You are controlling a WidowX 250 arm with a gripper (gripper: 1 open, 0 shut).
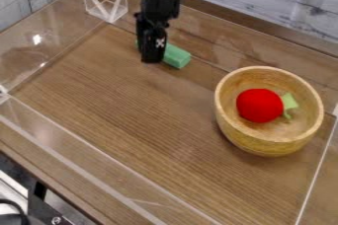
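Note:
My black gripper (153, 47) hangs over the wooden table at the upper middle, at the near-left end of a small green block (175, 57). Its fingers are small and dark in this view; I cannot tell how far apart they stand or whether the block is between them.
A yellow bowl (236, 137) on the right holds a red ball (259, 105) and a green item (291, 108). A clear plastic frame (106, 6) stands at the back left. The front and left of the table (132, 150) are bare.

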